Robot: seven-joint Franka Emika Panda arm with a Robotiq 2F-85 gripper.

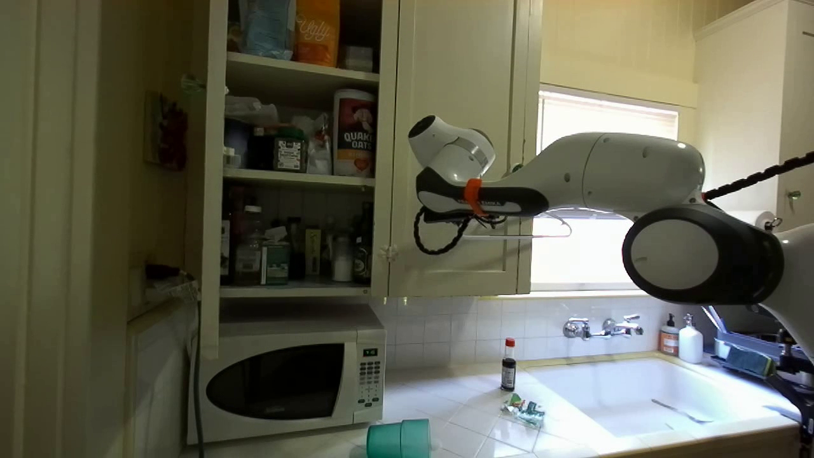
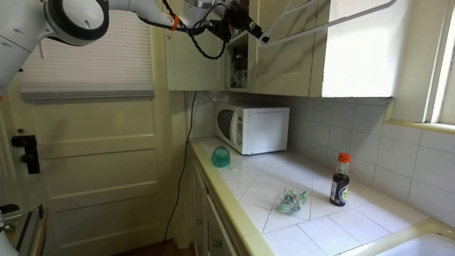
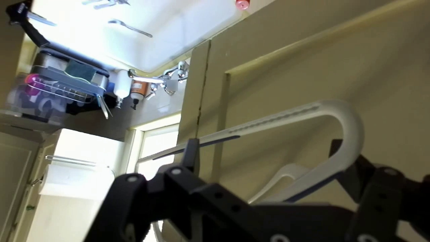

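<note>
A white plastic hanger [image 3: 282, 117] crosses the wrist view in front of the closed cabinet door [image 3: 375, 80]. My gripper is open beside it. The left finger [image 3: 191, 155] overlaps the hanger's long bar, while the rounded end passes in front of the right finger; whether either touches is unclear. In exterior view 2 the hanger [image 2: 328, 26] extends rightwards from near a fingertip, high above the counter. Exterior view 1 shows part of the hanger [image 1: 553, 231], but the arm hides the fingers. What supports the hanger is not visible.
An open cabinet [image 1: 301, 179] holds jars and packages above the microwave [image 1: 286, 381]. On the counter are a green cup [image 2: 220, 157], a crumpled wrapper [image 2: 292, 202] and a red-capped bottle [image 2: 340, 183]. The sink [image 1: 641, 397] lies to their right in exterior view 1.
</note>
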